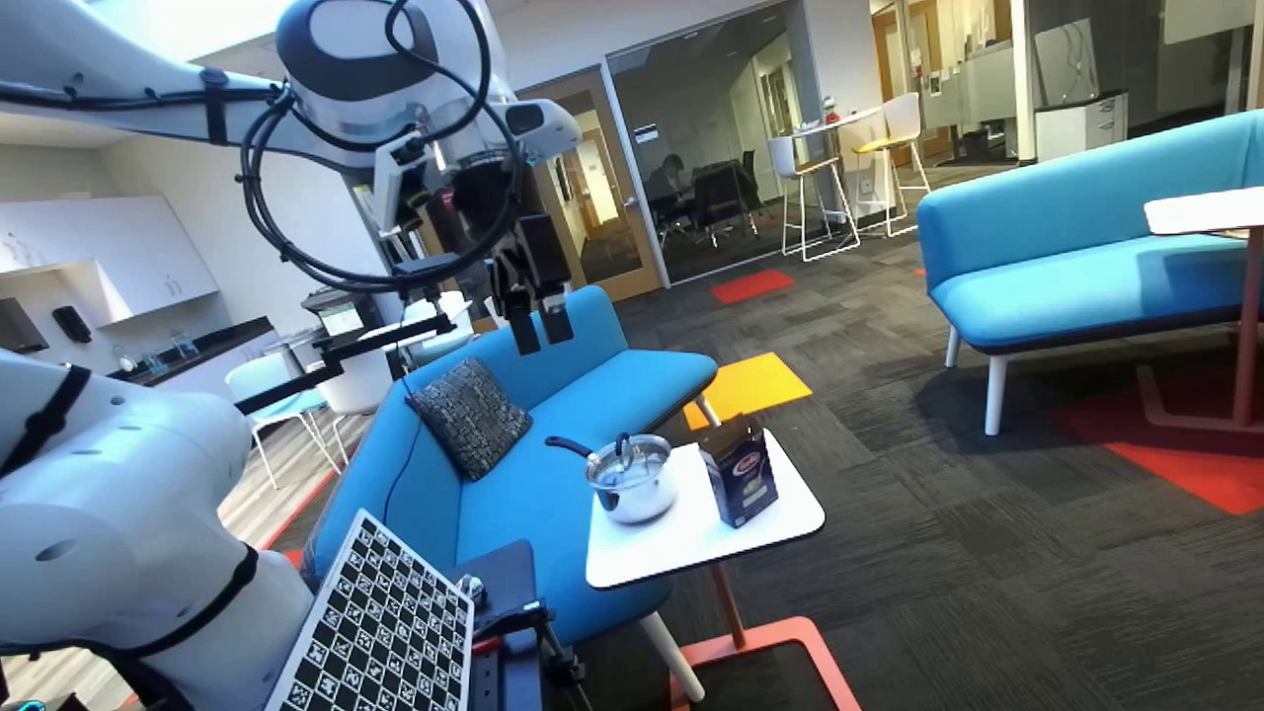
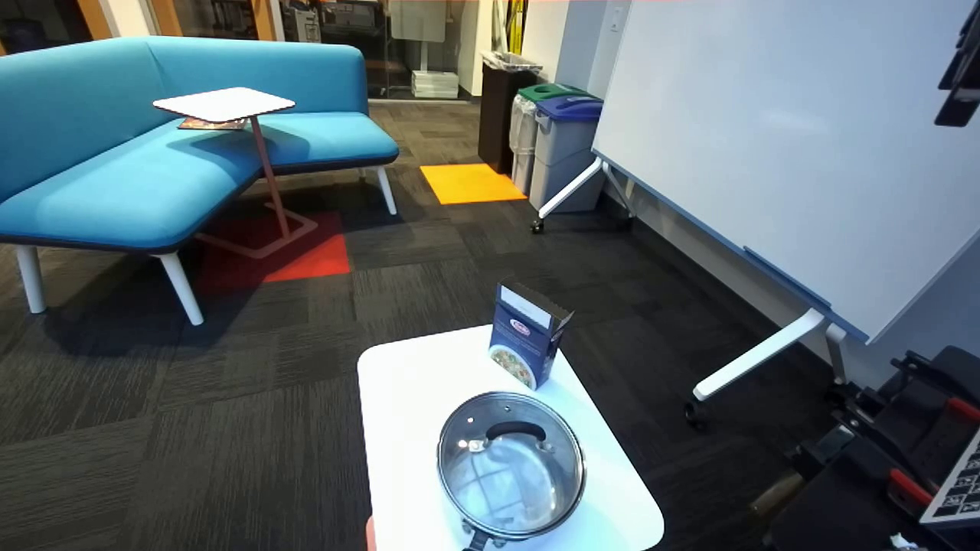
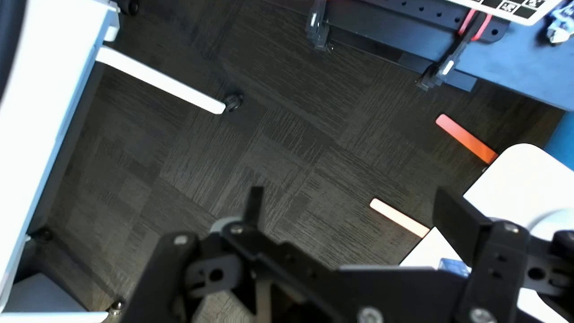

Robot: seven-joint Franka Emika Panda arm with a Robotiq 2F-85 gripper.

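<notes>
My gripper (image 1: 540, 330) hangs high in exterior view 1, well above the small white table (image 1: 622, 557) and away from everything on it. In the wrist view its fingers (image 3: 253, 207) stand wide apart, with dark carpet, part of the table's orange-pink base and a corner of the white tabletop visible between them. A steel pot (image 1: 640, 498) with a dark long handle rests on the table. Covering the pot is a glass lid (image 2: 505, 487) with a black loop handle. Beside the pot stands a dark blue pasta box (image 2: 525, 341), upright with its top flaps raised. The box's contents cannot be seen.
A blue sofa (image 1: 557, 456) with a grey cushion (image 1: 470, 417) borders the table. Near the arm base lies a checkered calibration board (image 1: 381, 628). A wheeled whiteboard (image 2: 772, 138) stands to one side. Part of the white tabletop is bare.
</notes>
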